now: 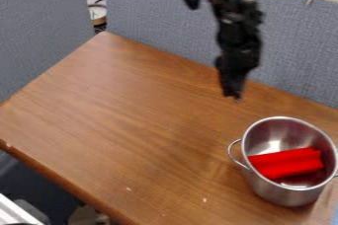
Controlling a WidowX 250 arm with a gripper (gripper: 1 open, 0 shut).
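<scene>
My black gripper, blurred, hangs over the back of the wooden table, up and left of a steel pot. It looks shut, with nothing visible between its fingers. In the pot at the front right lies a red cylindrical object.
The wooden table is bare across its left and middle. Grey padded panels border it at the back and left. The table's front left edge drops to a dark gap with some white equipment.
</scene>
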